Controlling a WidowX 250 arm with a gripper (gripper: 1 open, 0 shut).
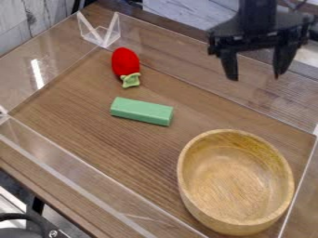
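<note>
My gripper (255, 60) hangs at the top right of the camera view, dark and open, its fingertips above bare table. A red object (125, 61) with a small green piece (130, 81) at its lower end lies left of it. A pale green rectangular block (141, 112) lies near the middle. A large tan round bowl (192, 191) sits at the lower right.
A clear container (99, 30) stands at the top left. The wooden table (74, 149) is bare across the left and lower left. Dark cable-like shapes show at the bottom left corner.
</note>
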